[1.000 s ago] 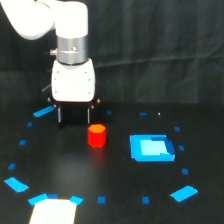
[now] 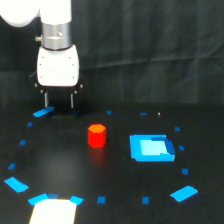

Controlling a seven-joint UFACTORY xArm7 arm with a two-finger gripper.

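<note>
The white robot arm hangs at the upper left, and its dark gripper [image 2: 59,98] is above the black tabletop, behind and left of a red hexagonal block [image 2: 96,136]. The fingers look apart, with nothing visible between them. The red block stands alone near the middle. To its right is a blue-rimmed square tray [image 2: 134,148] with a pale inside.
Small blue tape marks dot the black table, with larger strips [image 2: 16,184] at the edges. A pale square edged in cream [image 2: 52,210] lies at the front left. The tabletop between block and front edge is clear.
The arm and gripper have moved left and up, away from the red block. The block and tray look unmoved.
</note>
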